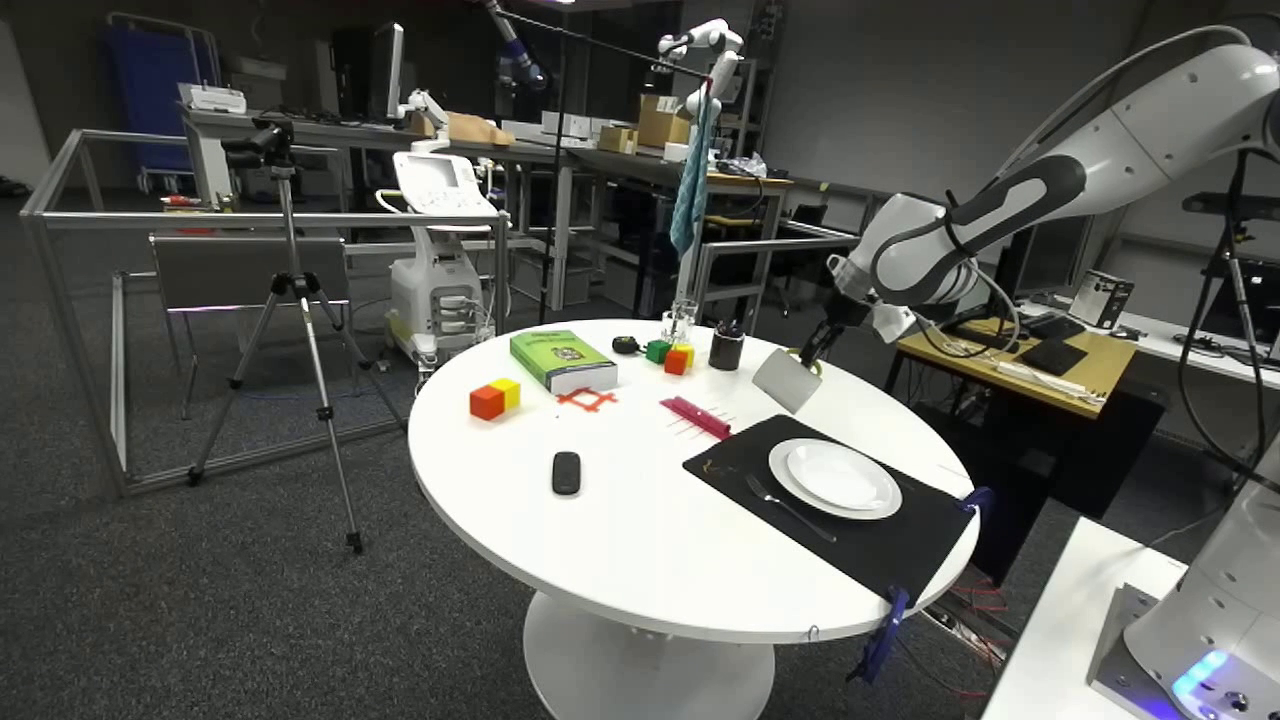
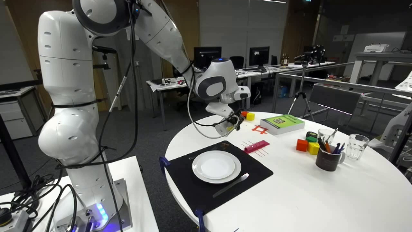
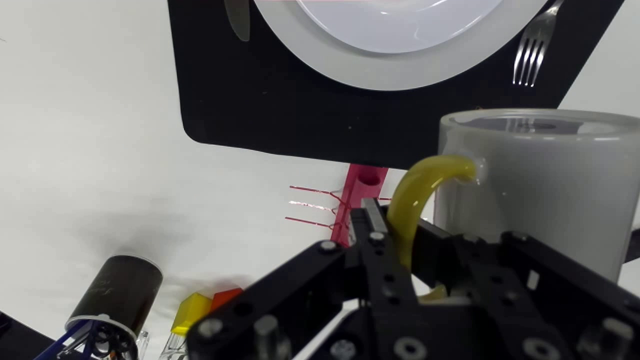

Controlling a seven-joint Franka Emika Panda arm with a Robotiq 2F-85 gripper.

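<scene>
A white mug with a yellow handle hangs from my gripper, which is shut on the handle. In exterior view 1 the mug is held tilted above the table, off the far side of the black placemat. The gripper is at its upper right there. In exterior view 2 the mug shows only partly, behind the arm's cable. The mug's opening is partly visible in the wrist view, its inside only a little.
White plates lie on the black placemat, flanked by a fork and a knife. Near them lie a magenta holder with thin prongs, a dark pen mug, coloured blocks and a green book. The table's front left is largely clear.
</scene>
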